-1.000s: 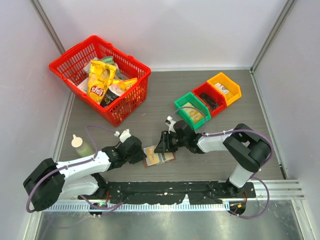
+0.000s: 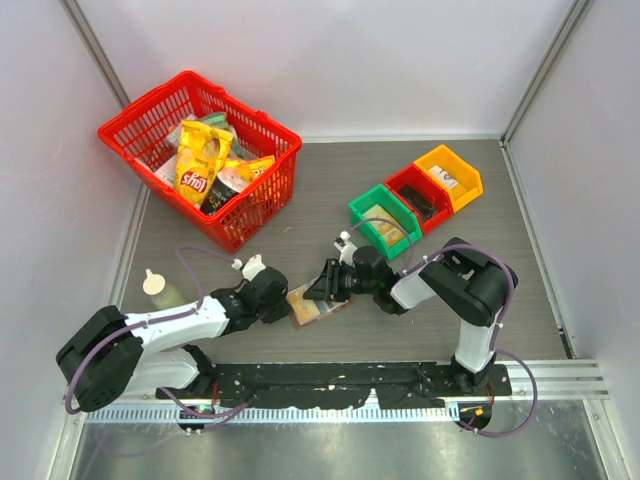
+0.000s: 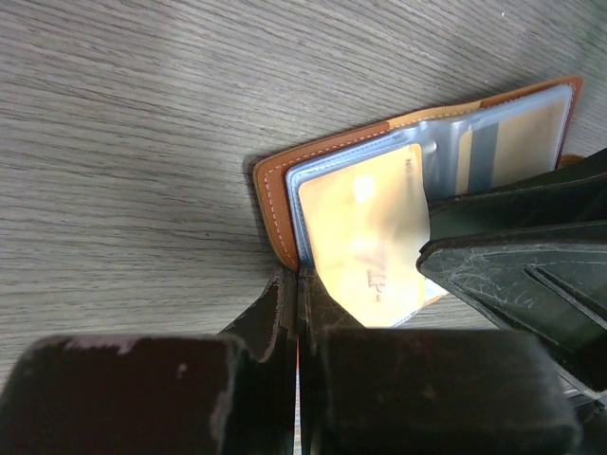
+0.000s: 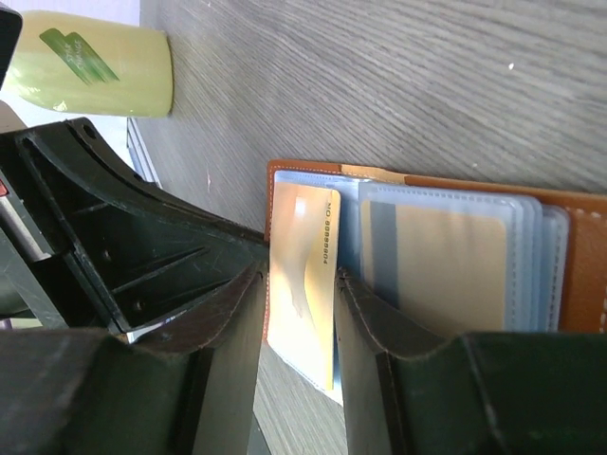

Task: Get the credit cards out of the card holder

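The card holder (image 2: 305, 310), brown leather with clear sleeves, lies on the table between both grippers. A peach card (image 3: 360, 237) sits in its end sleeve. My left gripper is shut at the holder's left edge, with nothing clearly visible between its fingers. My right gripper is part open over that end, its fingertips either side of the peach card (image 4: 302, 256); whether they touch it is unclear. Further sleeves (image 4: 436, 256) with cards lie beside it.
A red basket (image 2: 280, 170) of snacks stands at the back left. Green (image 2: 360, 210), red and yellow bins stand at the back right. A pale bottle (image 2: 165, 290) is left of my left gripper. The centre table behind the holder is clear.
In the top view my right arm's elbow has shifted and its gripper has moved slightly. The card holder's angle has changed slightly. My left gripper is almost still.
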